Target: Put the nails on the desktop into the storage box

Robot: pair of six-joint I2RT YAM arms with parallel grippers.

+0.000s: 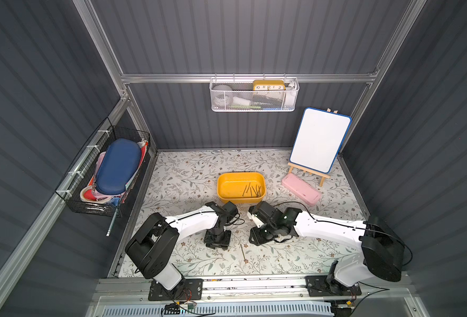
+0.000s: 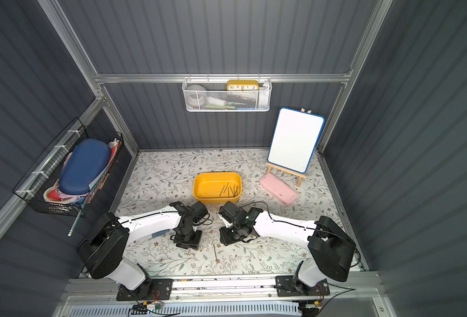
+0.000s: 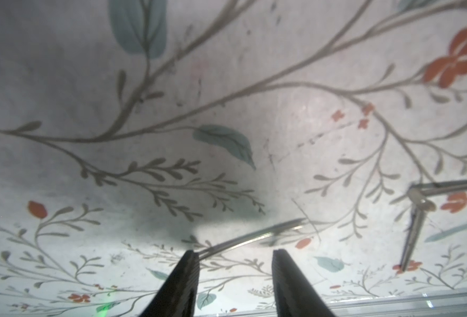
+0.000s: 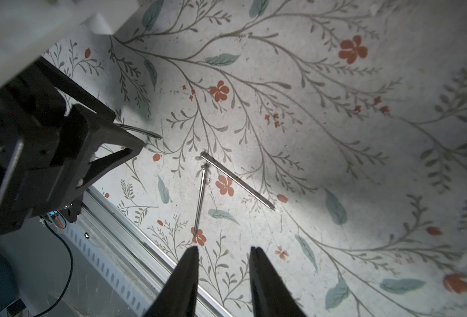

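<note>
Two nails lie with their heads close together on the desktop: one long nail (image 4: 237, 180) slants toward the right, and another nail (image 4: 199, 200) points toward the front edge. A further nail (image 3: 249, 238) lies just beyond the fingers of my left gripper, which is open over the desk. In the right wrist view the left gripper partly covers that nail. My right gripper is open too, its fingers apart with nothing between them, on the right side of the pair. Behind both arms stands the yellow storage box (image 1: 230, 179), with several nails (image 1: 252, 189) inside.
A pink case (image 1: 301, 188) and a whiteboard on an easel (image 1: 320, 140) stand at the back right. Both forearms reach inward, leaving a narrow gap between the grippers. The desk's back left is clear. A metal rail (image 4: 138, 248) runs along the front edge.
</note>
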